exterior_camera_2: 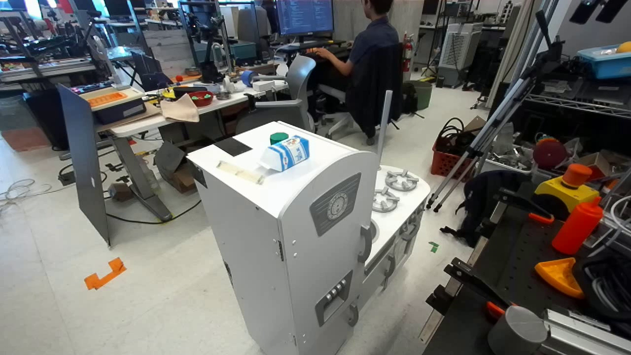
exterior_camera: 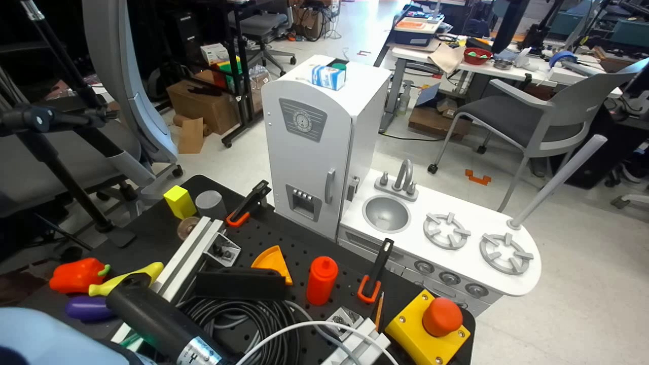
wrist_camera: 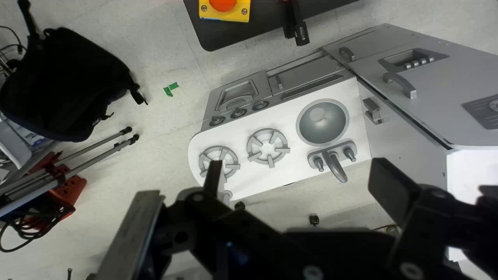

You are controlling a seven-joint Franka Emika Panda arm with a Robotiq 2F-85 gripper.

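In the wrist view my gripper stands open, its two dark fingers (wrist_camera: 391, 190) wide apart with nothing between them. It looks down over a white play-kitchen counter (wrist_camera: 284, 112) with a sink (wrist_camera: 322, 122), a faucet (wrist_camera: 334, 164) and two grey burners (wrist_camera: 268, 147). Beside the counter stands a grey and white toy fridge (exterior_camera_2: 248, 248), its doors looking closed. On top of the fridge lie a blue-and-white carton (exterior_camera_2: 286, 153), tipped on its side, and a green round object (exterior_camera_2: 278, 137). The gripper itself shows just at the top right edge of exterior view 2.
A black work table (exterior_camera: 292, 234) beside the kitchen carries a red bottle (exterior_camera: 322, 280), a yellow box with a red button (exterior_camera: 429, 328), an orange wedge (exterior_camera: 272, 261), toy vegetables and coiled cables. A thin pole (exterior_camera: 556, 182) rises from the counter's far end.
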